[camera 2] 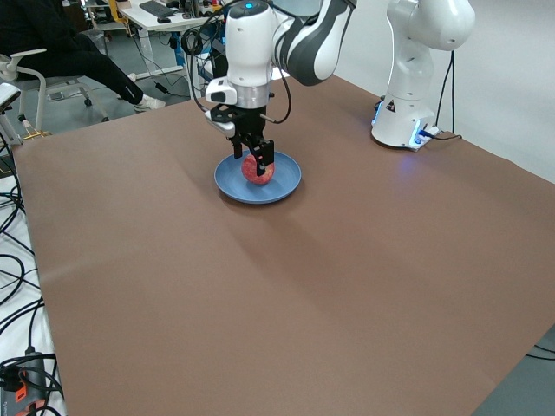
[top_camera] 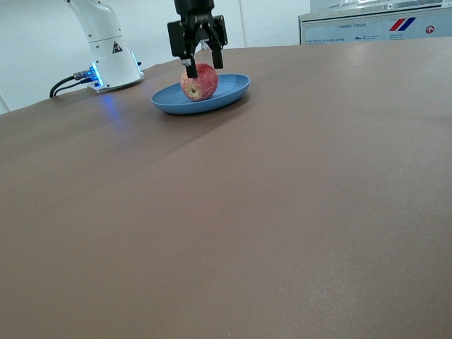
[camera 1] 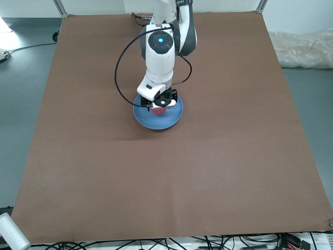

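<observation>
A red apple (top_camera: 199,86) rests on a round blue plate (top_camera: 233,92); in the right view the apple (camera 2: 251,171) sits near the middle of the plate (camera 2: 282,182). My black gripper (top_camera: 204,68) is over the apple, its two fingers apart, one in front of the fruit and one beside its upper right; whether they touch it is unclear. In the left view the arm hides most of the apple (camera 1: 158,111) on the plate (camera 1: 171,117).
The brown table (camera 1: 171,182) is otherwise clear. A white arm base (camera 2: 401,121) with cables stands at the back. Cables and devices line one edge; a seated person (camera 2: 61,61) is beyond the table.
</observation>
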